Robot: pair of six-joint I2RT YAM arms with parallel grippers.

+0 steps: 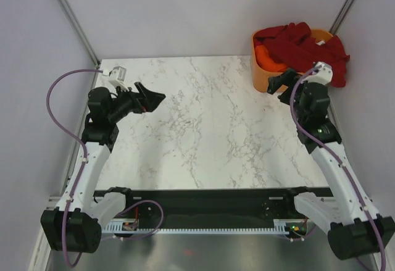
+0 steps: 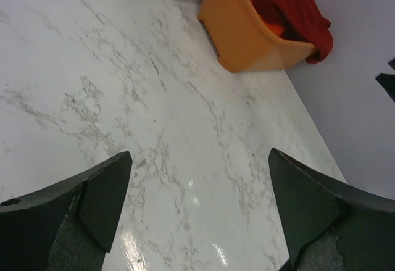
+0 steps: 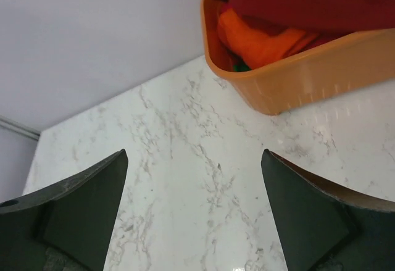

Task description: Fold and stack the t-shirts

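Crumpled shirts fill an orange bin [image 1: 261, 79] at the back right of the table. A dark red shirt [image 1: 296, 45] lies on top and hangs over the bin's right side. Under it, an orange shirt [image 3: 250, 39] shows at the left end, with a bit of green cloth [image 3: 241, 66] below. My left gripper [image 1: 162, 100] is open and empty over the left part of the table. Close to the bin's front, my right gripper [image 1: 274, 92] stands open too, with only bare table between its fingers in the right wrist view.
The white marbled table [image 1: 207, 135] is clear from its left edge to the bin. Pale walls [image 1: 179, 12] close it in at the back and both sides. A dark band [image 1: 210, 206] runs along its front edge.
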